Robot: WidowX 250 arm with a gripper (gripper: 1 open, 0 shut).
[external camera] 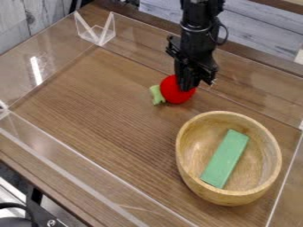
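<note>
The black gripper [185, 73] reaches down from the top, its tip just over and partly in front of a red round object [178, 93] with a green end [157, 96]. Whether it touches the red object, and how its fingers stand, is hard to tell.
A large tan bowl [193, 170] holding a green block [225, 158] sits at the lower right. A clear wire-like holder [98, 27] stands at the upper left. The left and middle of the wooden table [83, 129] are bare.
</note>
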